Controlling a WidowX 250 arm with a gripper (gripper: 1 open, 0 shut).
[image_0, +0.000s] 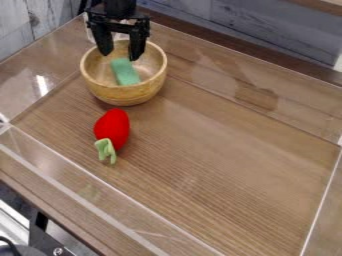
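A tan bowl (123, 95) at the upper left holds a small mint-green piece (126, 72). My black gripper (119, 48) is over the back of the bowl, its two fingers spread apart to either side above the green piece, which appears to lie on the bowl's floor between or just below them. A red vegetable-like object (112, 129) with a pale green end lies on the table in front of the bowl.
The wooden table (227, 170) is bare across the middle and right. A grey wall stands behind the bowl at the top left.
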